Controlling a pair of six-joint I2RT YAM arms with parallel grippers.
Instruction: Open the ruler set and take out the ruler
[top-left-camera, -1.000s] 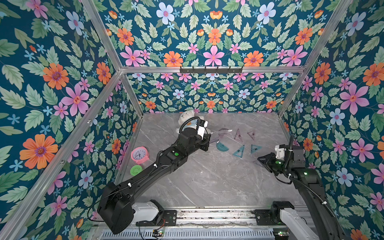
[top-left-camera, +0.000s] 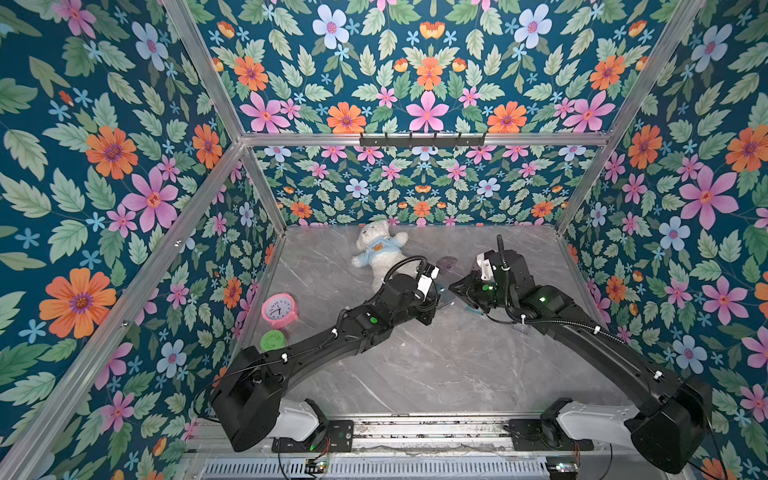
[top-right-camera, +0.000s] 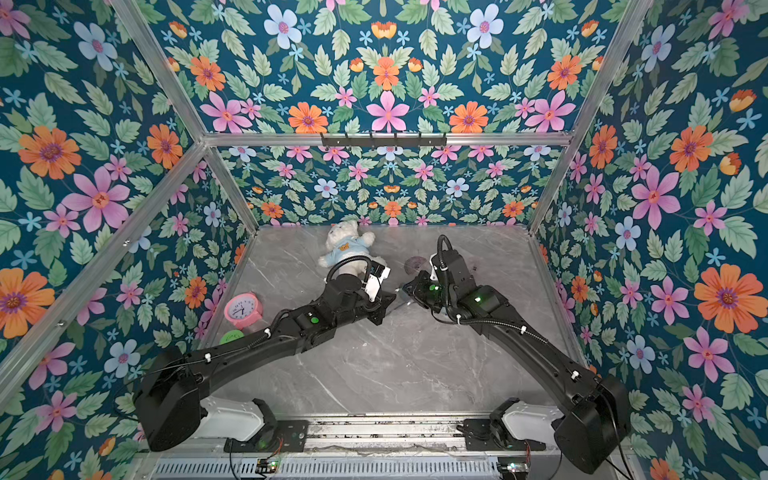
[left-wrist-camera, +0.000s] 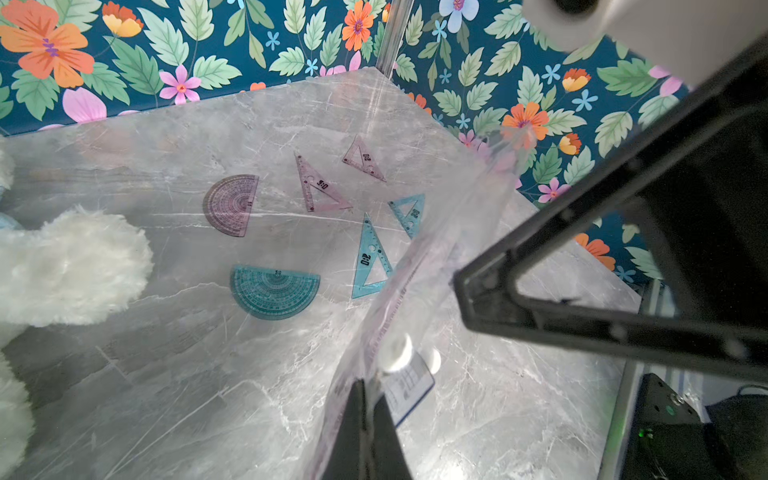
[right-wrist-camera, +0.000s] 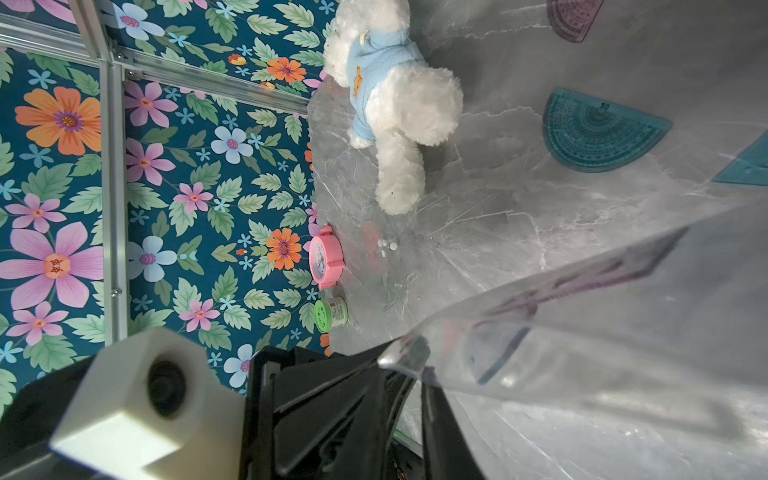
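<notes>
A clear plastic sleeve (left-wrist-camera: 400, 296) with a pink-marked ruler inside is in my left gripper, which is shut on it and holds it upright over the table. My right gripper is at the sleeve's other part, fingers close around or against it; how far open is unclear. Loose on the table lie a teal protractor (left-wrist-camera: 274, 292), a pink protractor (left-wrist-camera: 228, 204), two pink triangles (left-wrist-camera: 312, 192) and two teal triangles (left-wrist-camera: 368, 272).
A white plush bear (top-left-camera: 380, 248) lies at the back left. A pink clock (top-left-camera: 279, 308) and a green round container (top-left-camera: 272, 341) stand near the left edge. The front table is clear.
My right gripper has moved left and up to the sleeve. The left arm has moved right and down, carrying the sleeve toward the middle.
</notes>
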